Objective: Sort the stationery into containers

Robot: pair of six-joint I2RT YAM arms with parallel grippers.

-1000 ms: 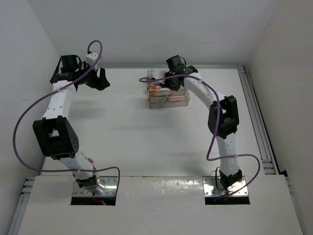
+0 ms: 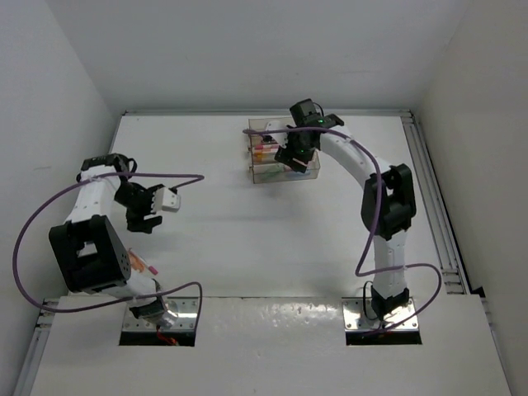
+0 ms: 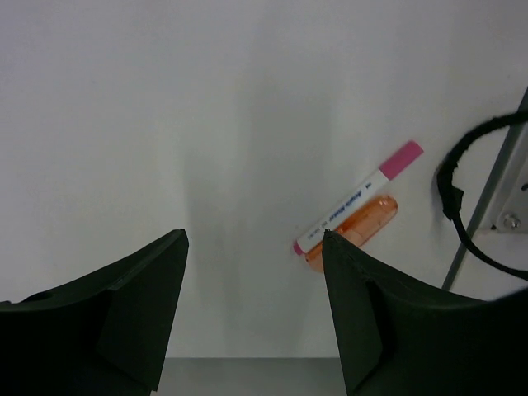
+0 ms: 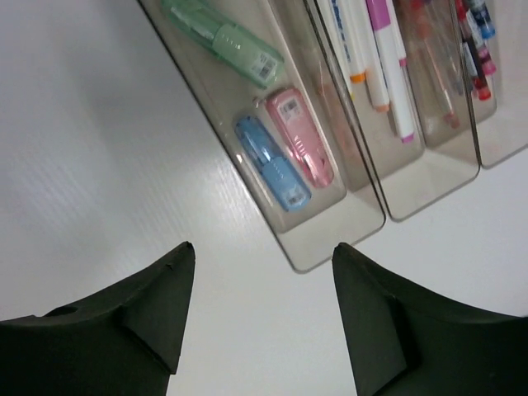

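Observation:
My left gripper (image 2: 144, 216) is open over the left side of the table. Below it in the left wrist view lie a white-and-pink marker (image 3: 346, 206) and an orange highlighter (image 3: 370, 218), side by side. My right gripper (image 2: 293, 158) hangs over the clear sectioned container (image 2: 256, 177), its fingers apart with nothing between. In the right wrist view, the front compartment holds green (image 4: 247, 54), pink (image 4: 299, 132) and blue (image 4: 272, 165) items; other compartments hold white markers (image 4: 388, 66) and darker pens (image 4: 470, 49).
The middle of the table (image 2: 214, 231) is clear. A black cable (image 3: 450, 186) runs beside a metal plate at the table's edge in the left wrist view.
My left arm has swung from the back of the table down toward the front-left items. My right gripper has shifted slightly rightward above the container.

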